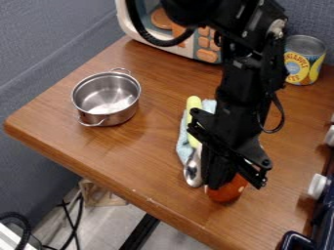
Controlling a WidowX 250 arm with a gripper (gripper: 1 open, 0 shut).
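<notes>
The black gripper (229,156) is low over the right part of the wooden table, above a red round object (225,192); whether its fingers are open or shut on it is unclear. Beside it lie a pale cloth (186,146), a yellow object (193,107) and a silver spoon (193,174), partly hidden behind the arm.
A steel pot (104,99) stands on the left of the table. A yellow-labelled can (302,62) is at the back right, and a toy kitchen appliance (141,14) at the back. A dark appliance with white knobs (317,186) lines the right edge.
</notes>
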